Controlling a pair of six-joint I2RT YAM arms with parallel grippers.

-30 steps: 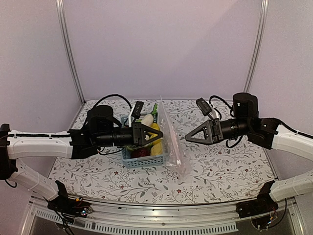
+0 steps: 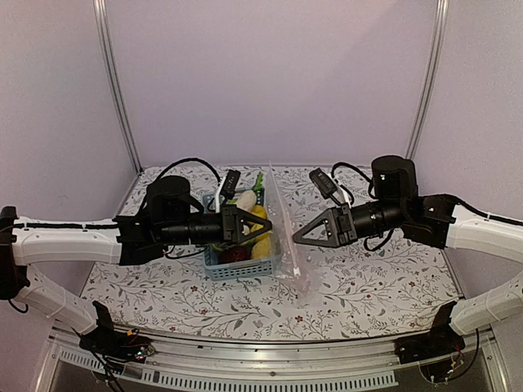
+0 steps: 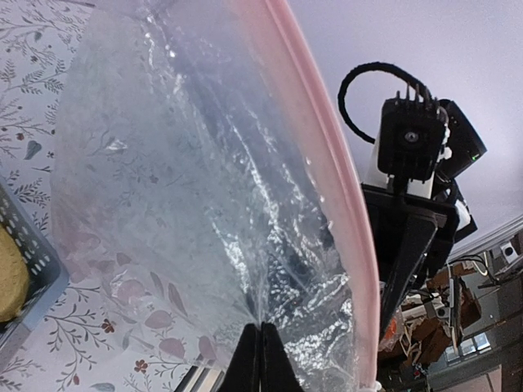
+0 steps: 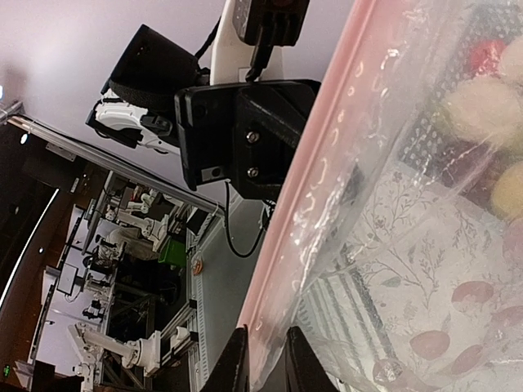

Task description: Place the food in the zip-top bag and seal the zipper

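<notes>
A clear zip bag (image 2: 284,245) with a pink zipper strip (image 3: 327,131) hangs upright between the two grippers. My left gripper (image 2: 265,224) is shut on the bag's plastic, its fingertips at the film in the left wrist view (image 3: 261,335). My right gripper (image 2: 301,237) is at the bag from the other side; in the right wrist view its fingertips (image 4: 298,351) sit at the pink strip, a little apart, and whether they pinch it is unclear. Left of the bag stands a blue basket (image 2: 233,269) of food, with yellow, red and pale items (image 4: 482,110).
The patterned table (image 2: 368,302) is clear at the front and on the right. The basket takes up the middle left, beneath the left arm. Side and back walls enclose the table.
My right gripper has moved left from a short distance away to the bag. The left gripper and basket have stayed put.
</notes>
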